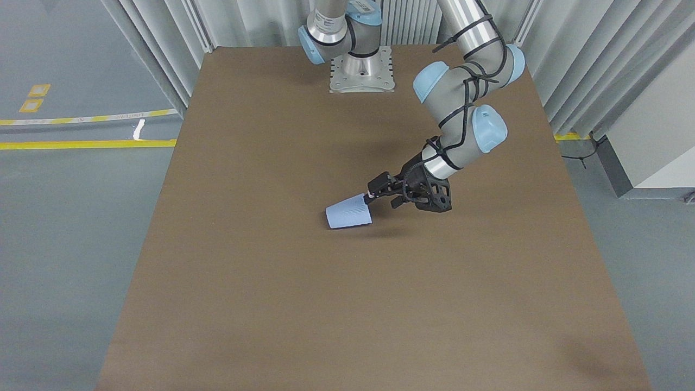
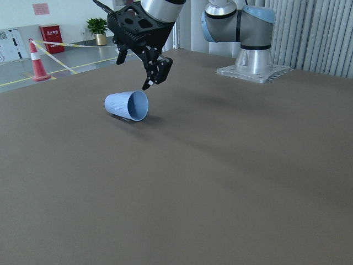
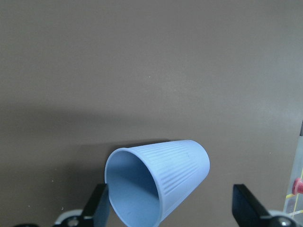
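Observation:
A light blue ribbed plastic cup (image 1: 346, 212) (image 2: 121, 105) (image 3: 175, 172) lies on its side on the brown table (image 1: 260, 280). Its open mouth faces my gripper (image 1: 381, 197) (image 2: 147, 83), which is tilted just over that end. In the wrist view my two fingers are spread wide, the left one by the cup's rim, the right one apart from it, with the cup between and below them. Whether either finger touches the cup I cannot tell.
My own arm's base (image 1: 362, 79) (image 2: 252, 69) stands at the back of the table. The rest of the tabletop is clear. Outside the table are floor tape, a cone (image 2: 38, 66) and curtains.

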